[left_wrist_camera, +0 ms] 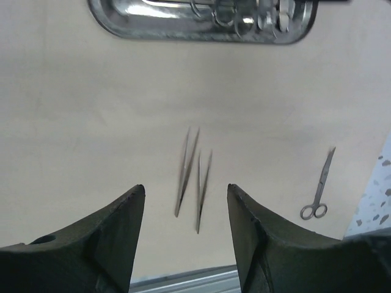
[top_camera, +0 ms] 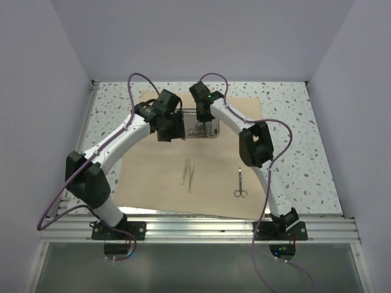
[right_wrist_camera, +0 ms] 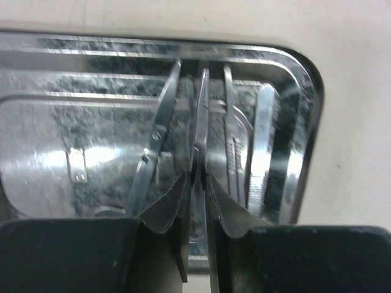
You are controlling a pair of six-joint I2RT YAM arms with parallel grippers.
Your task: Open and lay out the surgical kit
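Observation:
The metal tray (top_camera: 190,135) holds several instruments at the back of the mat. Over its right part stands my right gripper, its fingers only a narrow gap apart around a slim steel instrument (right_wrist_camera: 201,125). Whether they grip it cannot be told. My left gripper is open and empty, hanging above the mat at the tray's front left. Two tweezers (top_camera: 185,171) (top_camera: 191,177) lie side by side on the bare mat. Scissors (top_camera: 240,184) rest farther right, handles toward the front.
In the tray, a scissor-like tool (right_wrist_camera: 154,139) lies left of the slim one, and flat handles (right_wrist_camera: 261,146) lie to its right. The tan mat (top_camera: 215,183) has free room between tweezers and scissors, and at front left.

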